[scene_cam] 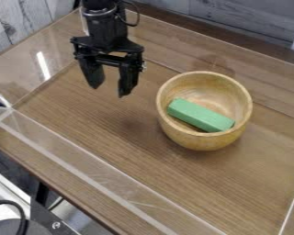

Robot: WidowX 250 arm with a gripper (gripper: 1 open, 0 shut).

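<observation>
My gripper (106,75) hangs over the wooden table at the upper left, its black fingers apart, with nothing visible between them. To its lower right stands a round tan bowl (217,86) holding a green block (200,115), which lies tilted inside it. The gripper is outside the bowl, to its left.
The wooden table (113,174) is clear in the lower and middle area. A black cable (17,207) shows at the lower left corner. A pale object behind the arm at the top is partly hidden.
</observation>
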